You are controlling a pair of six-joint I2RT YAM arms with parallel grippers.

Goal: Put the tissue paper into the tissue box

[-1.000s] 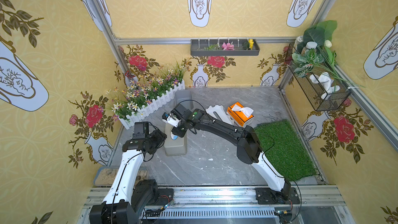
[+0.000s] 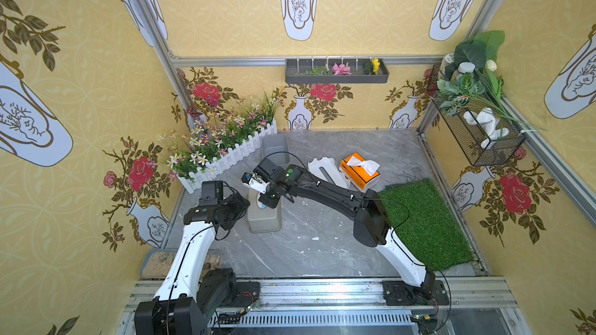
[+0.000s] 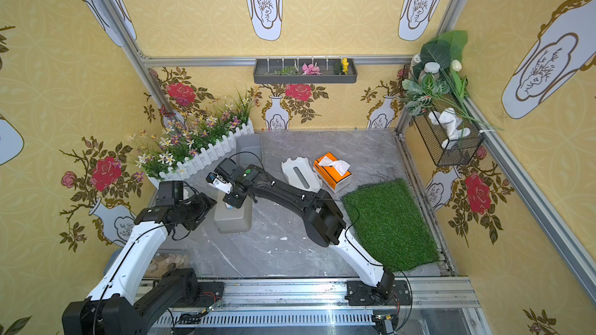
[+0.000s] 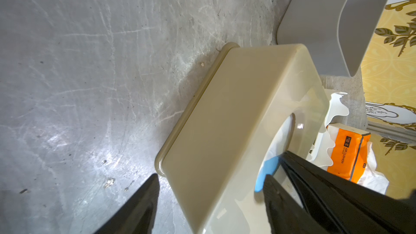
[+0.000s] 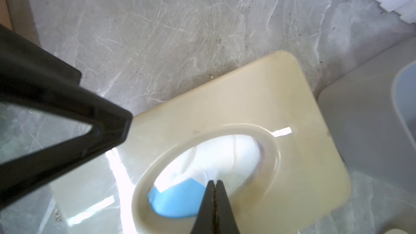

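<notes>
The beige tissue box (image 2: 265, 222) sits on the grey table, its oval opening facing up. Through that opening in the right wrist view I see white tissue (image 5: 229, 151) with a blue patch at one end. My right gripper is over the opening, its fingertips pressed together and no tissue between them; the tissue lies outside them. At the box's side, my left gripper stands open, with a corner of the box showing between its fingers in the left wrist view. The top views mostly hide the opening behind the right gripper.
A grey bin (image 5: 368, 117) adjoins the box's far end. The white fenced flowers (image 2: 229, 158) stand behind. Further right are a white wavy-edged piece (image 2: 329, 171), an orange tissue pack (image 2: 357, 176) and a grass mat (image 2: 425, 223). The front middle of the table is clear.
My right gripper has just snapped shut at the tissue box's opening without catching the white tissue. The box has shifted slightly; the left arm is nearly still.
</notes>
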